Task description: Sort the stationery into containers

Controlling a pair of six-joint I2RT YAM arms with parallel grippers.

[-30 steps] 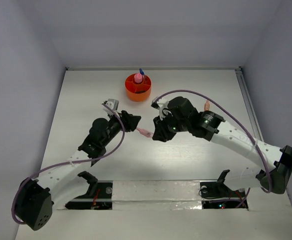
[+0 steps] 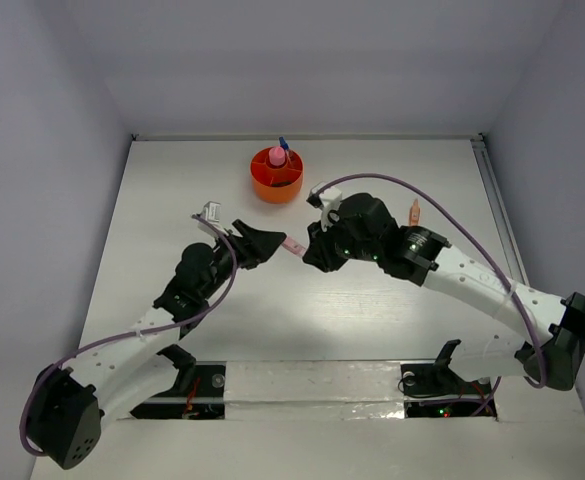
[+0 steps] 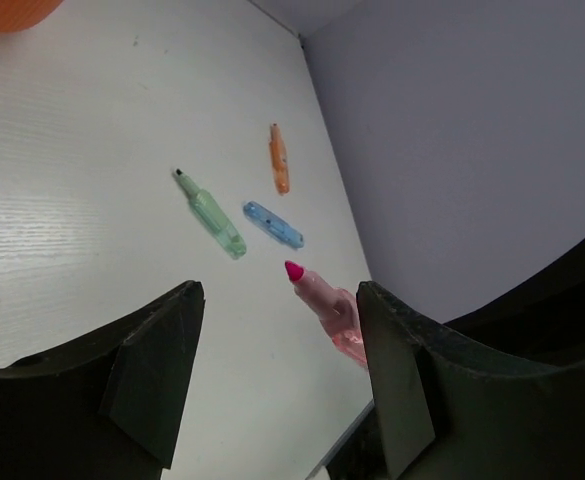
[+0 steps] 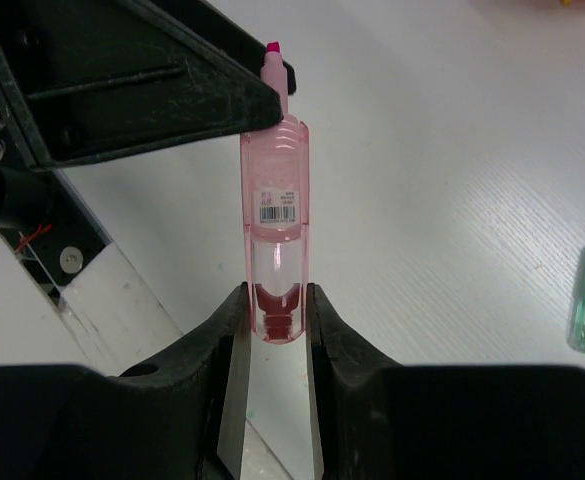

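Observation:
My right gripper is shut on a pink marker (image 4: 275, 200), held upright in its wrist view with the tip at the top. My left gripper stands open, its fingers beside the pink marker's tip end; the marker shows by the right finger in the left wrist view. An orange divided container (image 2: 277, 190) holding pink and blue items stands at the back centre. On the table lie a green marker (image 3: 211, 217), a blue marker (image 3: 272, 225) and an orange marker (image 3: 279, 160).
Grey walls (image 2: 42, 200) enclose the table (image 2: 152, 190) at the sides and back. The table's left and front middle are clear. Both arms meet over the centre, close to each other.
My right gripper and the pink marker have moved slightly toward the back of the table. The left gripper has shifted slightly, staying beside the marker.

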